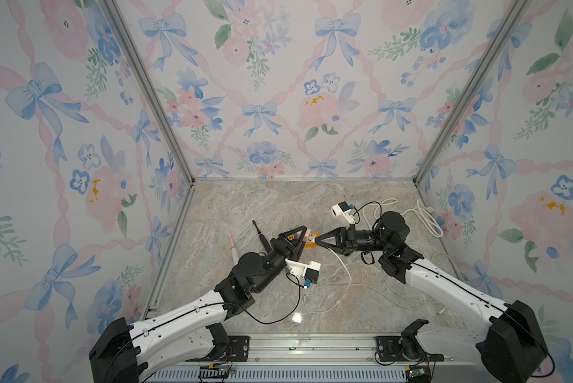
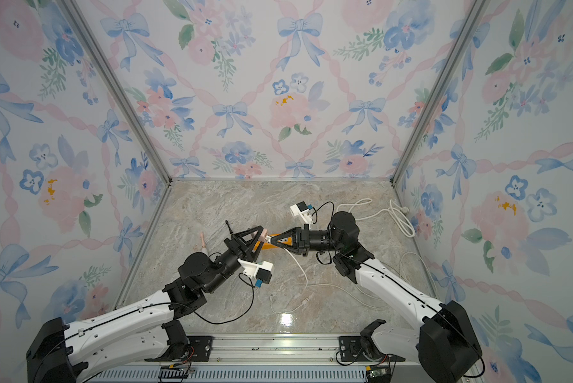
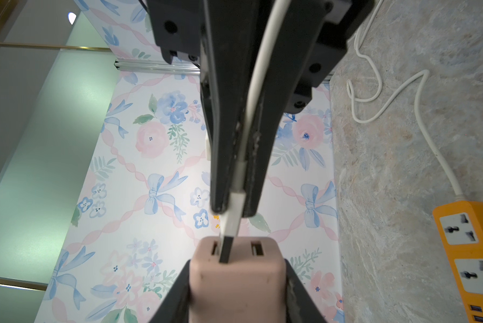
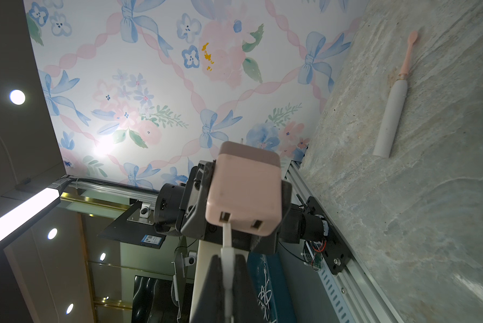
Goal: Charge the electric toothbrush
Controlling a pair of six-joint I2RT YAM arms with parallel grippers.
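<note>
A pink charger [image 3: 237, 285] is held in my left gripper [image 1: 304, 236], its two USB ports facing my right gripper. That gripper is shut on a white cable's USB plug [image 4: 227, 258], whose tip is at one of the ports; how far in it sits, I cannot tell. The white toothbrush with pink head [image 4: 392, 113] lies on the table at the left, beside a dark one [image 1: 261, 235].
An orange power strip [image 3: 467, 253] lies on the table beneath the grippers. White cables [image 1: 427, 217] are coiled at the back right and trail across the front right. The back left of the marble table is clear.
</note>
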